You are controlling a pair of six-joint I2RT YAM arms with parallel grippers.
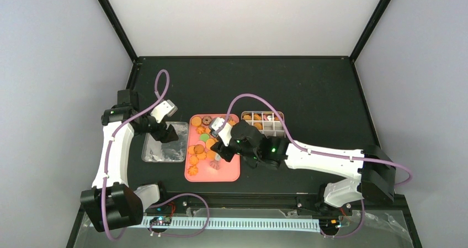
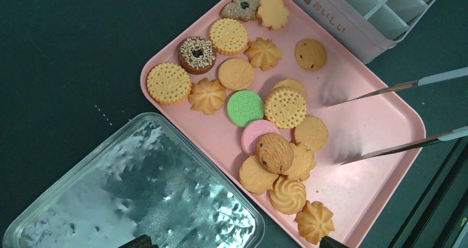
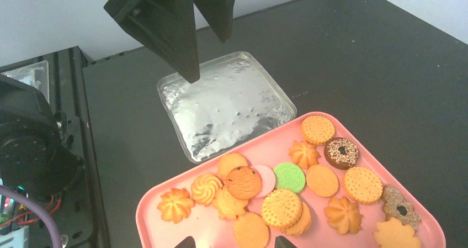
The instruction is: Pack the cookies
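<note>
Loose cookies lie on the pink tray (image 2: 381, 190): several plain round ones, a green cookie (image 2: 245, 108), a pink cookie (image 2: 256, 135) partly under a brown one (image 2: 275, 153), and a dark ring with sprinkles (image 2: 197, 54). The white compartment box (image 2: 345, 16) stands beside the tray; some compartments hold cookies in the top view. Over the bare near part of the tray, my right gripper holds metal tongs, their tips apart with nothing between them, close to a small round cookie (image 2: 310, 130). My left gripper hangs open and empty above the clear lid (image 3: 232, 107).
The clear lid lies flat against the tray's left side. Behind the tray and box the dark table (image 1: 243, 82) is free. A purple cable (image 1: 265, 99) arches over the box from the right arm.
</note>
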